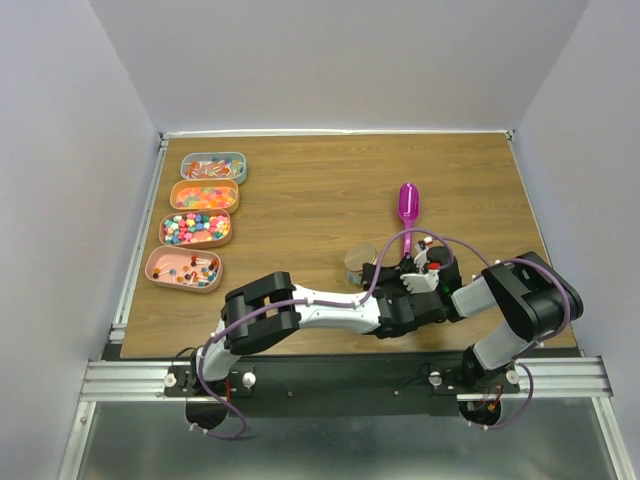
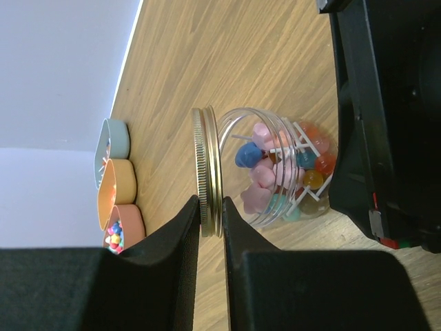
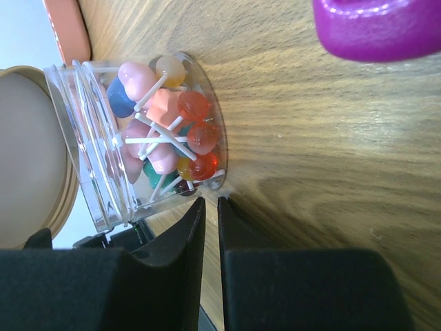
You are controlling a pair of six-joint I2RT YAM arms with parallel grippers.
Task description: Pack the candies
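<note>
A clear jar (image 3: 158,138) full of lollipops and candies lies toward the middle right of the table, just beside the grippers and partly hidden by the lid in the top view. In the left wrist view my left gripper is shut on the gold lid (image 2: 205,152), which is held about level over the jar's mouth (image 2: 258,124). In the right wrist view my right gripper is shut low by the jar's base end; what it grips is hard to tell. The lid's pale inner face (image 3: 27,158) shows there at the left.
A purple scoop (image 1: 408,205) lies behind the grippers. Four trays of sweets line the left side: blue (image 1: 214,158), orange (image 1: 205,185), a middle one (image 1: 170,238) and pink (image 1: 160,275). The back middle is clear.
</note>
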